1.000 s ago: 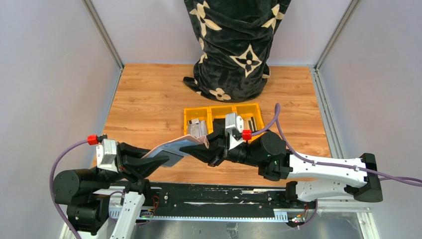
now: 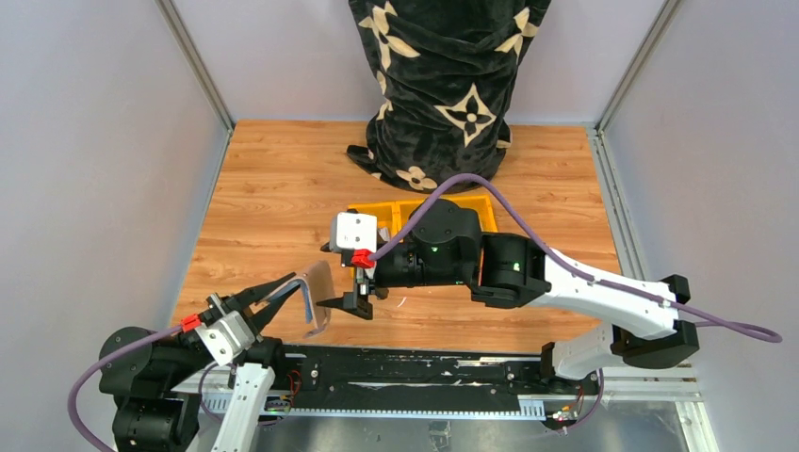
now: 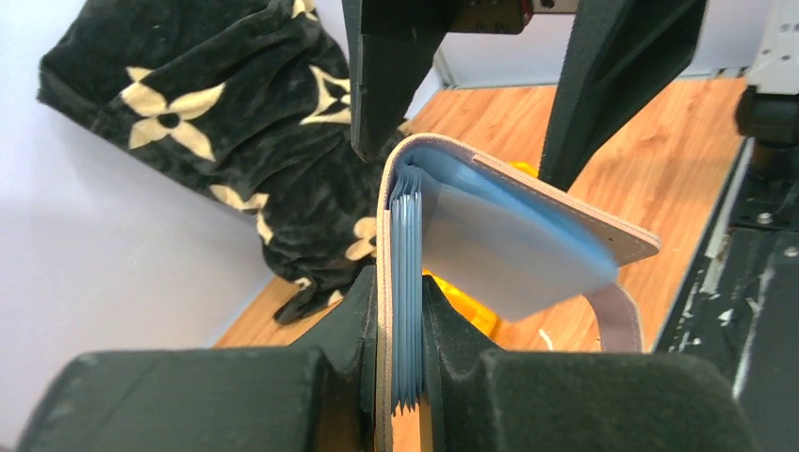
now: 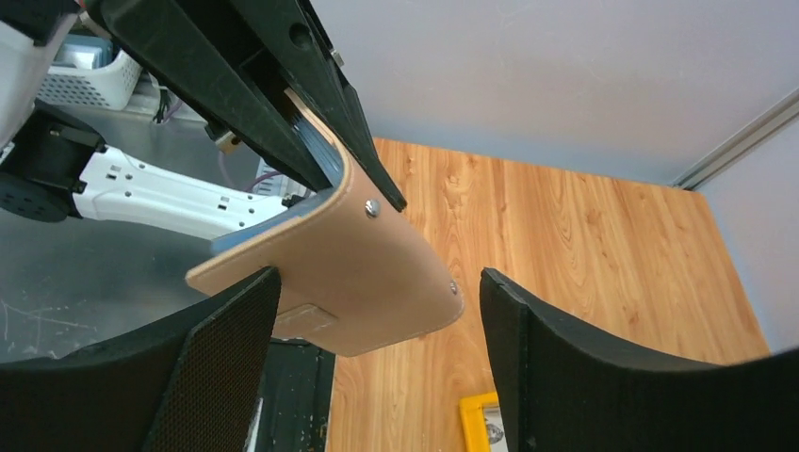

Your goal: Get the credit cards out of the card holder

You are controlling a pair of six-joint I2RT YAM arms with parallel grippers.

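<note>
A tan card holder [image 2: 317,289] with bluish clear sleeves is pinched on one side by my left gripper [image 2: 294,280], above the table's left front. In the left wrist view the stacked sleeves [image 3: 406,282] stand upright between the fingers, and the free cover bends off to the right. My right gripper [image 2: 339,275] stands open beside the holder's bent side. From the right wrist view the holder's tan outside [image 4: 367,264] with metal snaps faces my open fingers [image 4: 212,363], with nothing held between them. I cannot make out any separate credit card in the sleeves.
A yellow divided tray [image 2: 485,215] sits behind the right gripper, partly covered by it. A dark patterned cloth [image 2: 443,94] hangs over the back of the table. Bare wood lies at the left and right.
My right gripper was at the holder's far end, and now stands open further left. The holder has folded from stretched out to bent. The left gripper has turned.
</note>
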